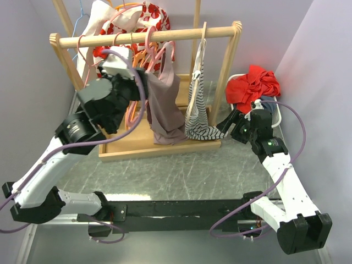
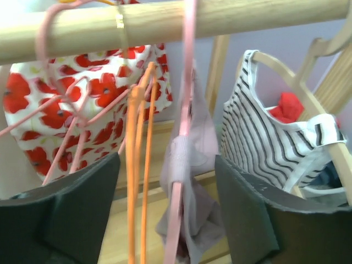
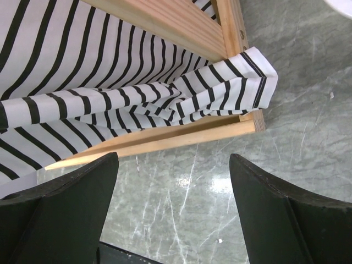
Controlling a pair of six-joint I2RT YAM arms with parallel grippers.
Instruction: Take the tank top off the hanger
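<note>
A mauve tank top (image 1: 168,115) hangs on a pink hanger (image 1: 148,38) from the front rail. In the left wrist view its grey-purple cloth (image 2: 201,137) hangs along the pink hanger's bar, between the fingers of my left gripper, which are part open and apart from each other. A striped tank top (image 1: 204,124) hangs to its right on a wooden hanger. My right gripper stands open beside the striped cloth's lower part, with only floor showing between its fingers.
The wooden rack (image 1: 118,154) holds other hangers and a red-flowered garment (image 1: 157,16) behind. A white basket (image 1: 276,118) of red and dark clothes stands at the right against the wall. The floor in front is clear.
</note>
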